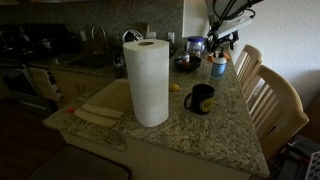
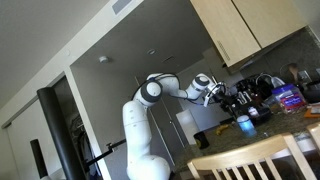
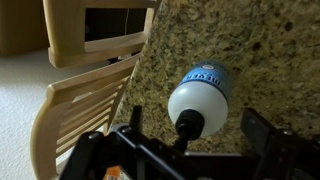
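A white-topped container with a blue label [image 3: 208, 90] stands on the speckled counter in the wrist view, a black piece showing at its near end. My gripper is open, with one dark finger [image 3: 136, 118] on the left and another on the right. The container lies in line with the gap between them, but how far below it is cannot be judged. In exterior view 1 the blue container [image 1: 218, 68] stands near the counter's far end, with the gripper [image 1: 223, 45] above it. Exterior view 2 also shows the container [image 2: 246, 126], below the arm's hand.
Wooden chairs [image 1: 272, 108] line the counter's right side. A paper towel roll [image 1: 148, 85], a black mug [image 1: 200, 99], a cutting board [image 1: 110, 98] and a dark bowl [image 1: 187, 63] share the counter [image 1: 215, 140]. A purple-labelled tub [image 2: 290, 98] stands beyond the container.
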